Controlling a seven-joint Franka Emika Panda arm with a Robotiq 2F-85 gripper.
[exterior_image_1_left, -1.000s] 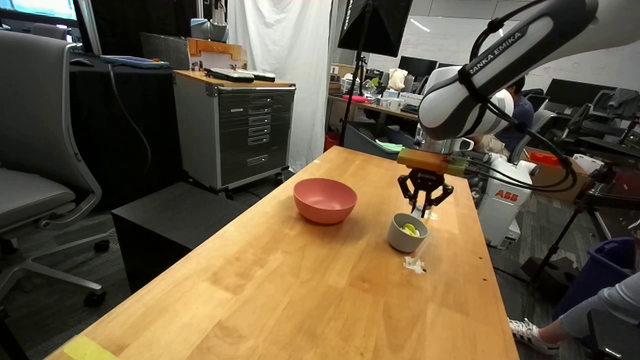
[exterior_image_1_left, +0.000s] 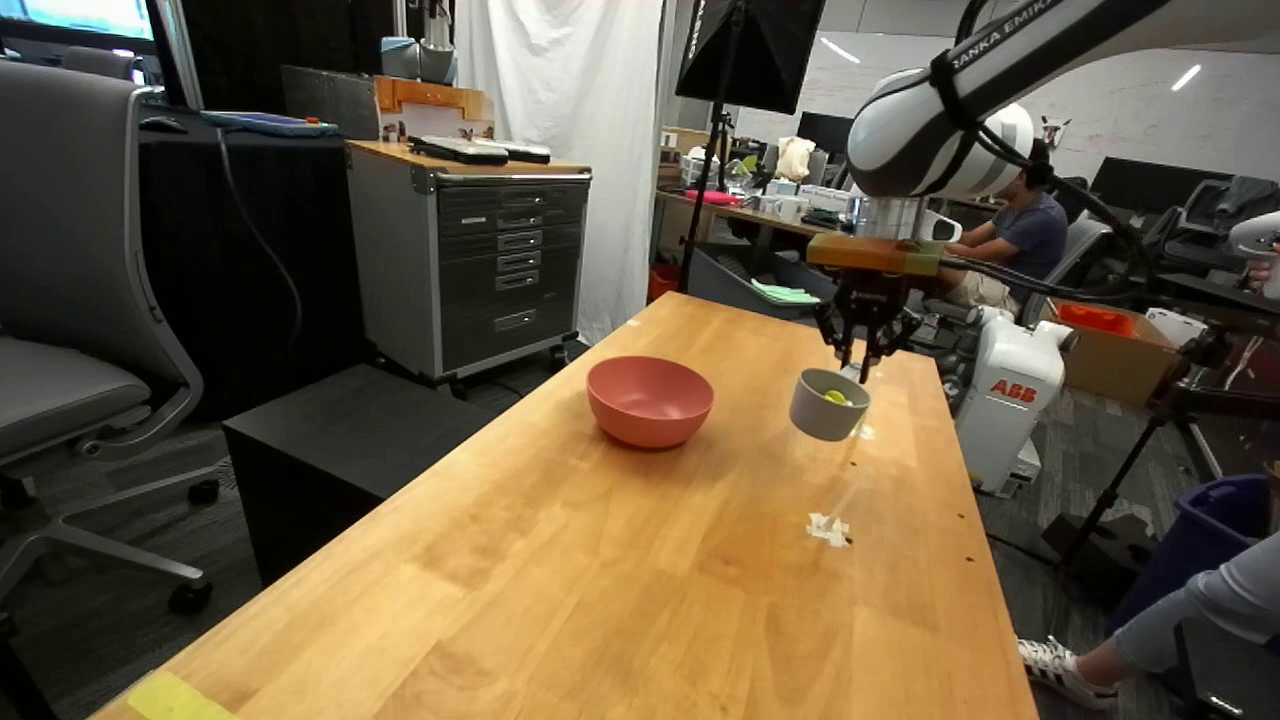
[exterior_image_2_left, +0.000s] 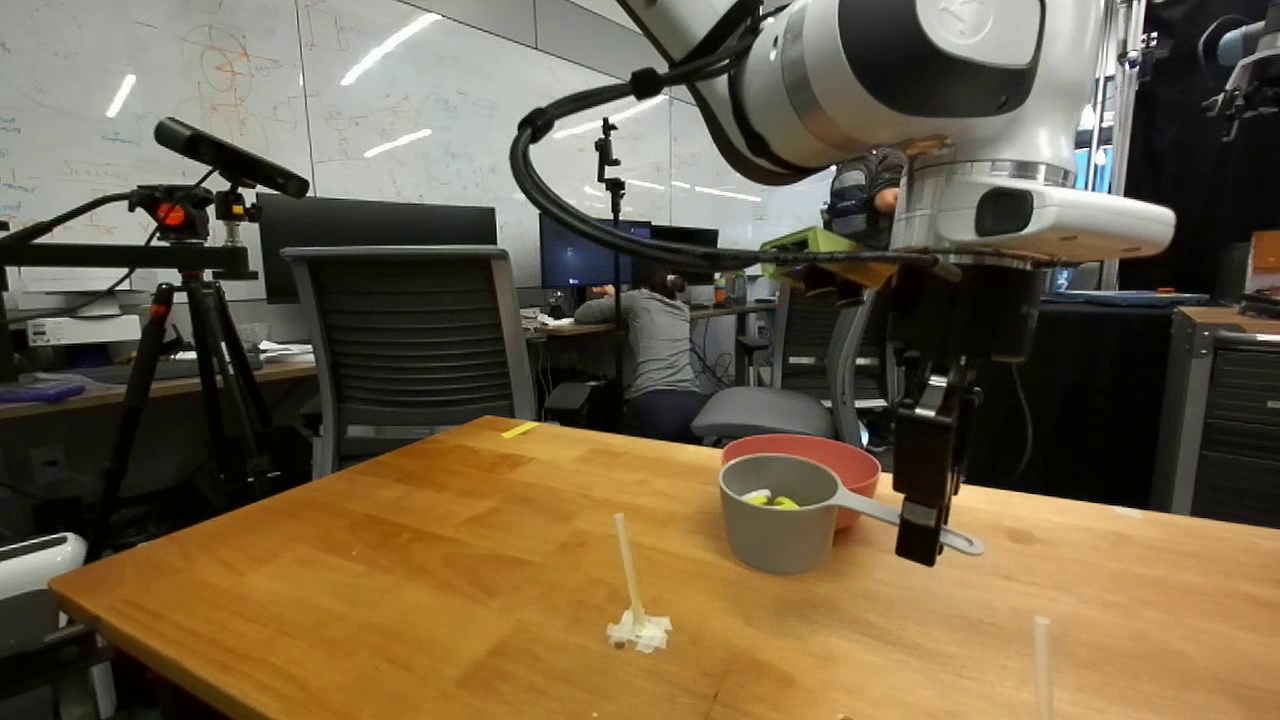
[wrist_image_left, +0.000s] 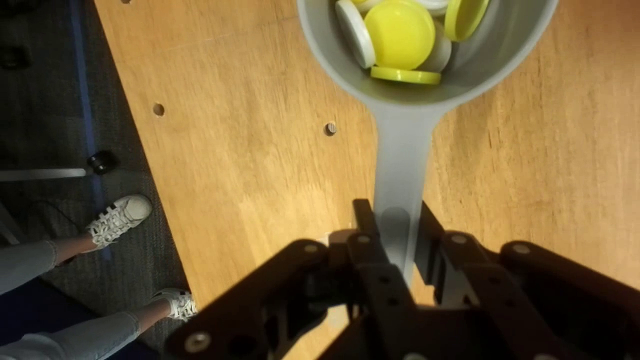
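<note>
A grey cup with a long flat handle (wrist_image_left: 400, 156) hangs above the wooden table, roughly upright. Yellow and white round discs (wrist_image_left: 400, 33) lie inside it. My gripper is shut on the handle, one finger on each side, with the cup ahead of the fingers. In exterior view 2 the handle passes behind the dark finger (exterior_image_2_left: 921, 516), and its end sticks out beyond. A reddish-pink bowl (exterior_image_1_left: 649, 414) rests on the table, apart from the cup; its inside looks empty where visible. In exterior view 2 the cup partly covers this bowl.
A thin pale straw (exterior_image_2_left: 627, 564) stands taped upright on the table, with a second straw (exterior_image_2_left: 1042, 672) nearer that camera. Most of the tabletop (exterior_image_1_left: 576, 576) is clear. A person's legs (wrist_image_left: 42, 255) are beyond the table edge.
The cup has risen off the table with my gripper, moving up and slightly right in exterior view 1. The bowl has stayed in place.
</note>
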